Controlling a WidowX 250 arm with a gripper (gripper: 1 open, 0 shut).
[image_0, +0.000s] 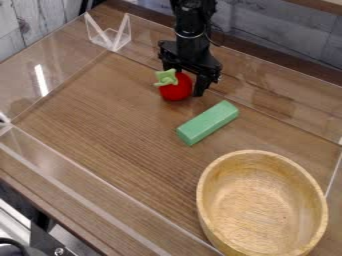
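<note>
My black gripper (190, 62) reaches down from the top centre, right over a red tomato-like object (175, 91) with a green leafy top, near the middle back of the wooden table (80, 160). The fingertips are dark and small; whether they grip the red object or are open is unclear.
A green bar (207, 123) lies diagonally to the right of and below the red object. A large tan bowl (261, 203) fills the lower right. A clear holder stands at the upper left. The left and lower left of the table are clear.
</note>
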